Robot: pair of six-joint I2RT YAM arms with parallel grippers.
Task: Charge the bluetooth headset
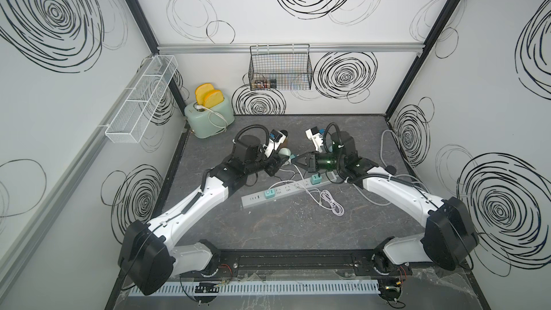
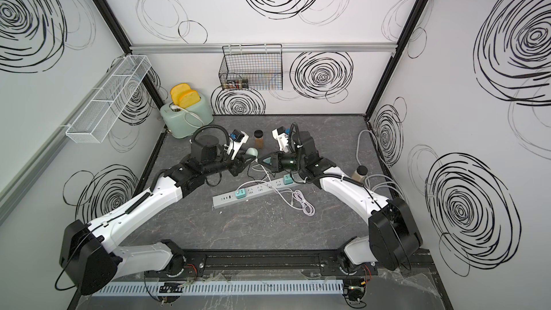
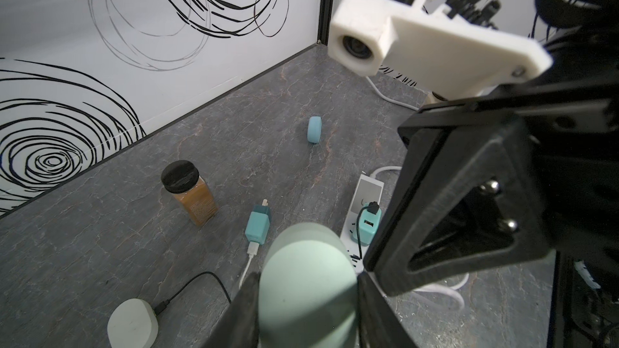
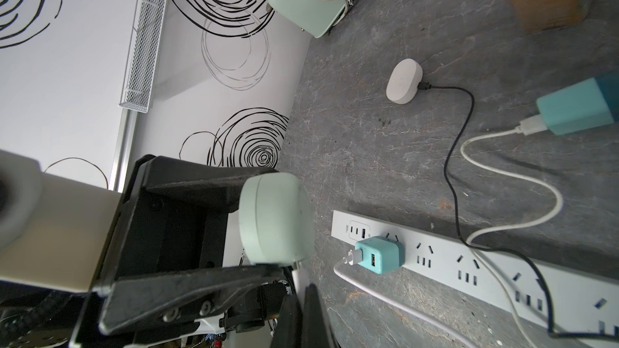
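A rounded pale-green headset case (image 3: 308, 283) is gripped between the fingers of my left gripper (image 1: 279, 159), which holds it above the table. In the right wrist view the same case (image 4: 276, 219) has its underside toward my right gripper. That gripper is shut, with a slim white cable plug (image 4: 299, 278) sticking out of its fingertips. The plug's tip meets the underside of the case; whether it sits inside the port I cannot tell. Both grippers face each other over the table's middle, behind the white power strip (image 1: 255, 199).
Teal adapters (image 4: 380, 254) sit in the strip, and a loose teal adapter (image 4: 574, 106) lies behind it. A white disc (image 4: 404, 81) on a black cable and an orange jar (image 3: 196, 199) stand nearby. Coiled white cable (image 1: 333, 203) lies in front. The front table area is otherwise clear.
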